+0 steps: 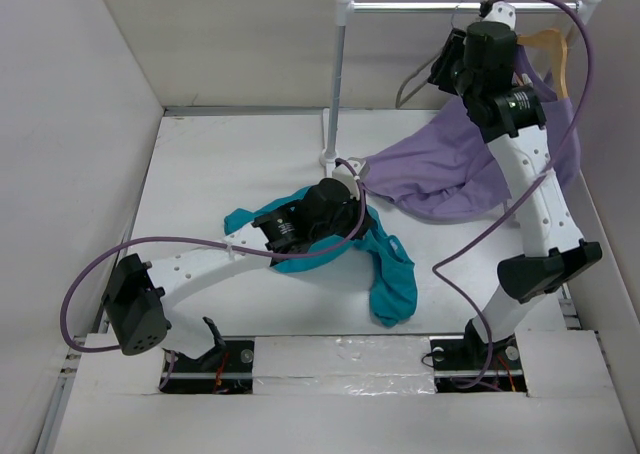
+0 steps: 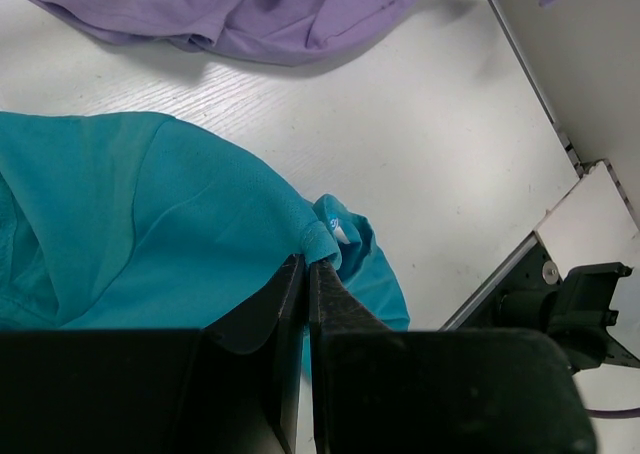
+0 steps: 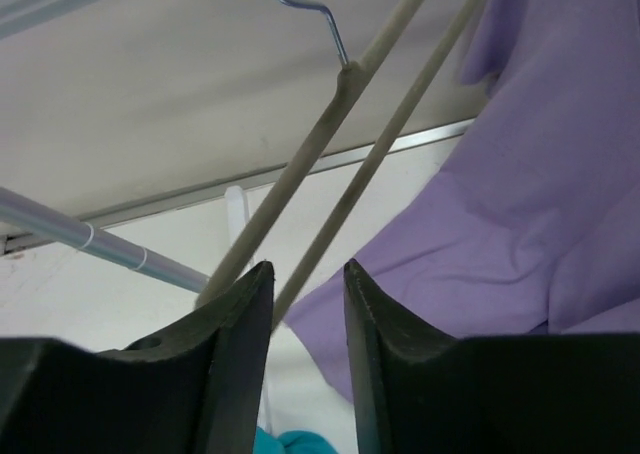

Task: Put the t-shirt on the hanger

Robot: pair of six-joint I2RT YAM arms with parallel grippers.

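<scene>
A teal t-shirt [image 1: 390, 284] lies crumpled on the white work surface. My left gripper is shut at a raised fold of it, the fabric showing at the fingertips. High at the rail, my right gripper is part open around grey hanger bars [image 3: 285, 189]; one bar runs down to between or behind its fingertips, and whether it is gripped I cannot tell. The hanger's metal hook [image 3: 320, 9] rises from the bar.
A white rail [image 1: 400, 7] on posts spans the back. A purple garment [image 1: 450, 174] hangs at the right on a wooden hanger [image 1: 550, 49] and spreads onto the surface behind the teal shirt. The left of the surface is clear.
</scene>
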